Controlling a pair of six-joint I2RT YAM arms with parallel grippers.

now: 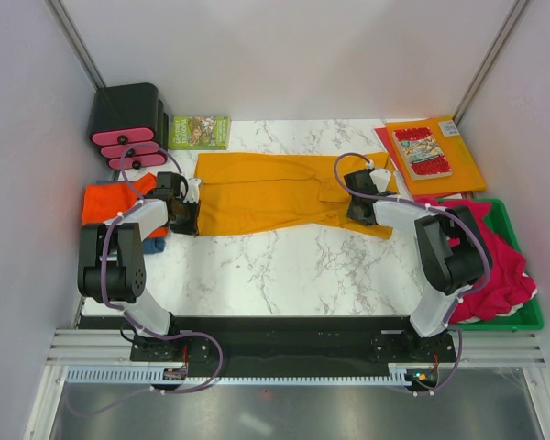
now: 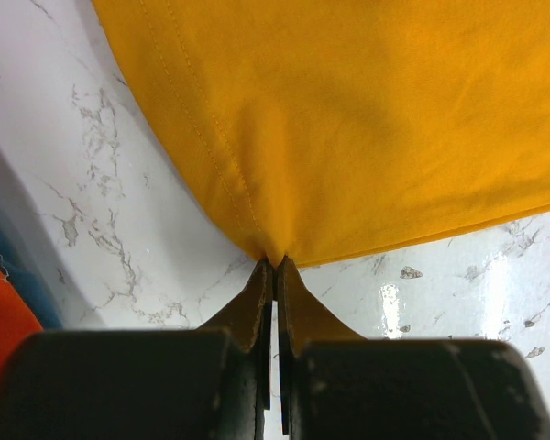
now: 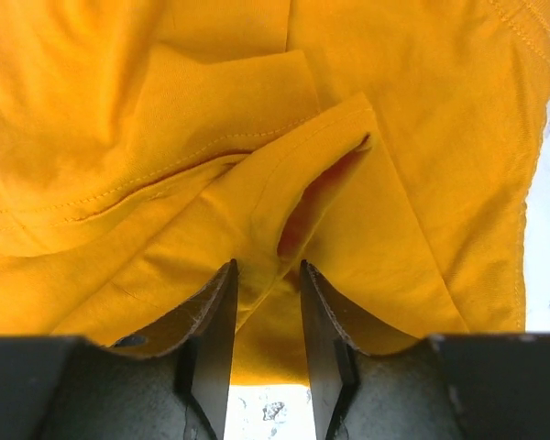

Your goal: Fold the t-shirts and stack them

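An orange-yellow t-shirt point(image 1: 257, 197) lies lengthwise across the table, smooth on its left and creased near its right end. My left gripper is shut on the shirt's near-left corner, which is pinched between its fingertips. Over the right end, my right gripper is part open above a raised fold of the t-shirt point(image 3: 302, 202), a finger on either side of that crease; no cloth is clamped. In the top view my right gripper point(image 1: 357, 220) hides part of that end.
Folded orange and blue shirts point(image 1: 110, 200) lie stacked at the left. A green bin point(image 1: 501, 225) with pink-red cloth stands at the right. Books point(image 1: 422, 151) and a black drawer box point(image 1: 128, 119) are behind. The table's front strip point(image 1: 275, 275) is free.
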